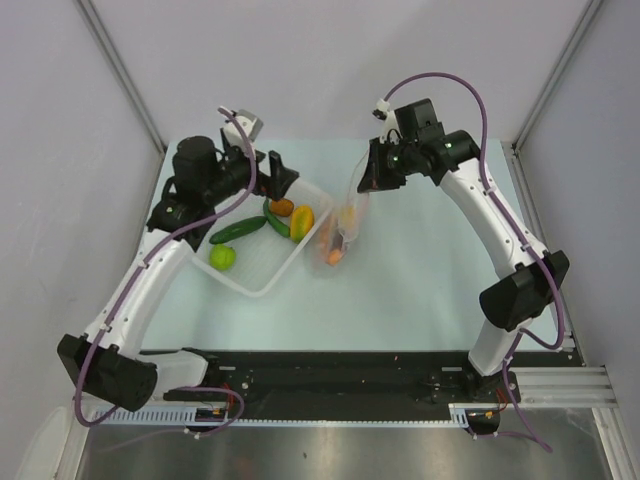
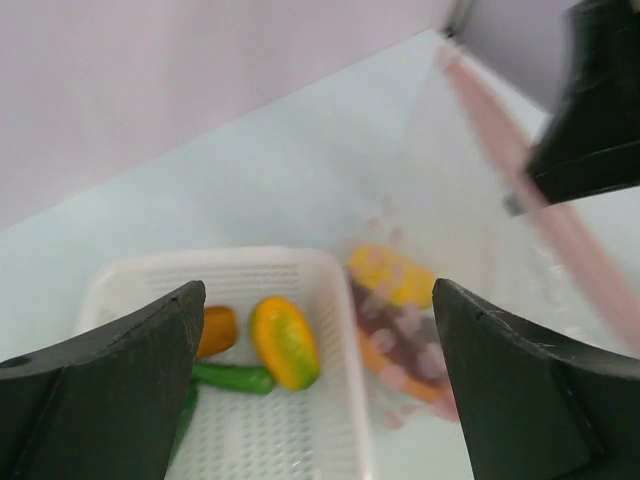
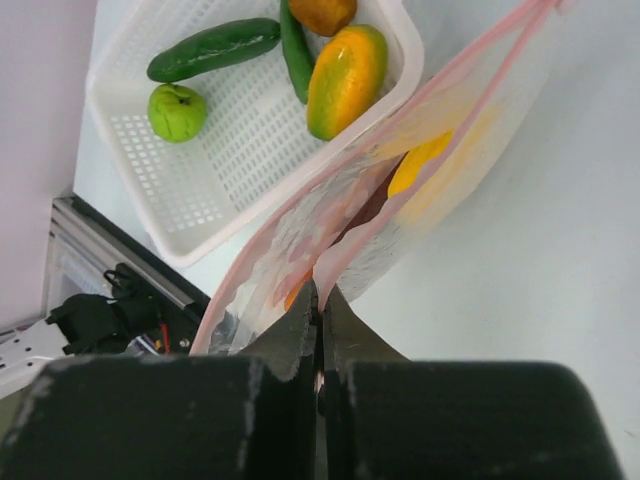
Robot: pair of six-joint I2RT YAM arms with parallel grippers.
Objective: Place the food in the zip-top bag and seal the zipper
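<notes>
The clear zip top bag [image 1: 347, 217] with a pink rim hangs upright to the right of the bin. Yellow food and a darker piece with orange parts lie inside it, blurred by the plastic in the left wrist view. My right gripper is shut on the bag's rim, and the bag's mouth gapes apart in the right wrist view. Over the bin's back part, my left gripper stands open, its fingers [image 2: 110, 390] wide apart and empty. It is left of the bag, clear of it.
Against the bag's left side stands a white bin [image 1: 262, 292]. In it lie a green apple [image 1: 222, 257], dark green cucumbers [image 1: 238, 230], a yellow-green papaya [image 1: 301, 222] and a brown potato [image 1: 281, 207]. The table right of the bag is bare.
</notes>
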